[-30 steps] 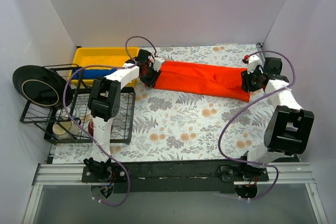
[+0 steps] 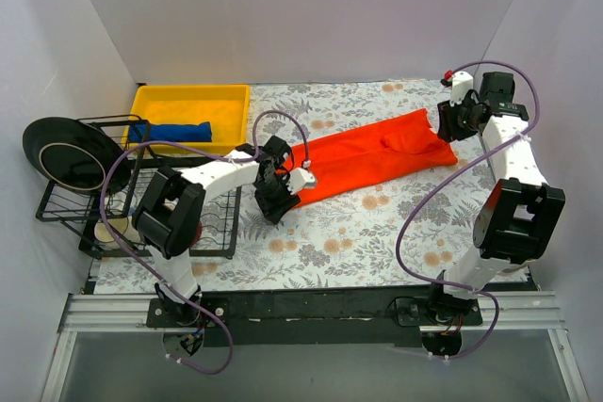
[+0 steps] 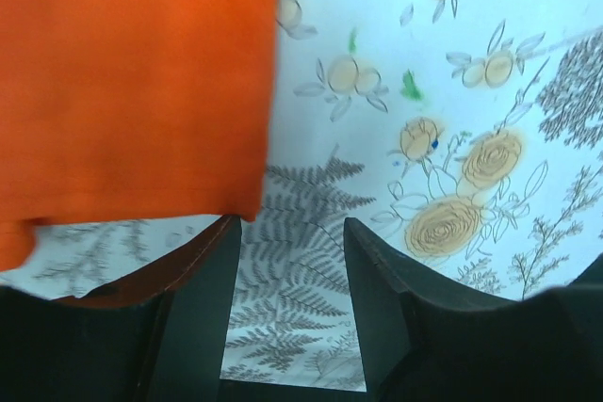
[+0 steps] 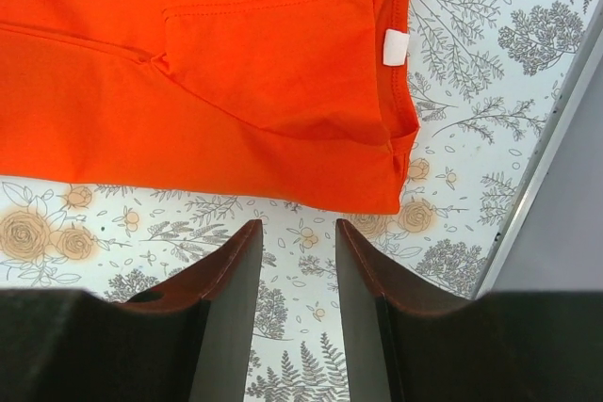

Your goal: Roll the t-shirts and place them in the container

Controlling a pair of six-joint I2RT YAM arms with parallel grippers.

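An orange t-shirt [image 2: 363,159], folded into a long strip, lies slantwise across the patterned table, its left end nearer the front. My left gripper [image 2: 277,210] is low at that left end. In the left wrist view its fingers [image 3: 209,275] stand apart, with the shirt's corner [image 3: 240,176] just beyond the left finger and bare tablecloth between them. At the other end of the strip, my right gripper [image 2: 456,135] is partly open; its fingers [image 4: 231,280] have only tablecloth between them. A white tag [image 4: 396,47] shows on the neckline there. The left arm hides part of the shirt.
A yellow bin [image 2: 195,96] at the back left holds a rolled blue cloth [image 2: 170,133]. Left of the left arm stands a black dish rack [image 2: 221,223] with a pan [image 2: 75,153] and cups. The front middle of the table is clear.
The left arm came forward with the shirt's left end, slanting the strip. Since then it has shifted. My right gripper moved a little up and back.
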